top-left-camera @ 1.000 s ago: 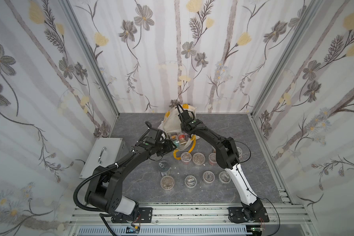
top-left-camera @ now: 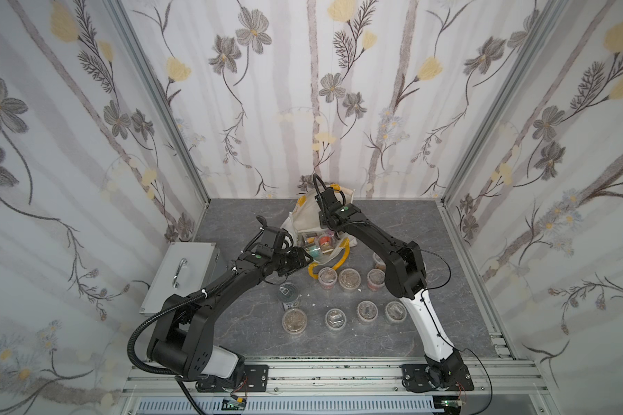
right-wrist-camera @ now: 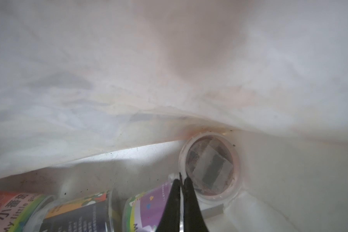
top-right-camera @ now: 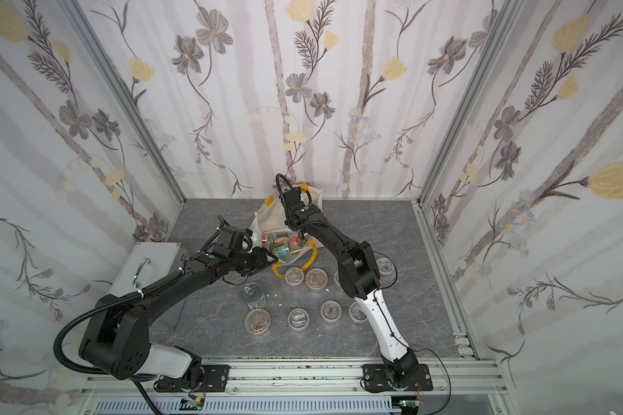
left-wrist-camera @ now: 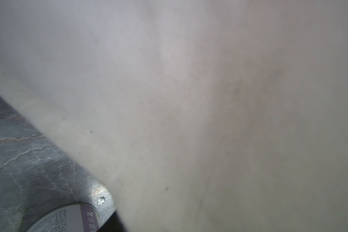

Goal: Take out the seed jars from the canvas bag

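The canvas bag [top-right-camera: 271,207] with yellow handles stands at the back centre, several seed jars [top-left-camera: 324,242] inside. In the right wrist view an upright jar [right-wrist-camera: 209,167] sits by the bag's wall, beside labelled jars [right-wrist-camera: 147,212] lying on their sides. My right gripper is inside the bag, shut, with nothing visible between its fingers. My left gripper [top-left-camera: 301,257] is at the bag's front left; white cloth fills its wrist view, hiding its fingers.
Several lidded jars [top-left-camera: 349,280] stand across the front of the grey table [top-left-camera: 232,214]. A white box [top-left-camera: 169,283] is at left. The back corners are clear.
The bag's top has shifted slightly right and spread. My right arm has risen a little. My left arm has moved slightly toward the bag.
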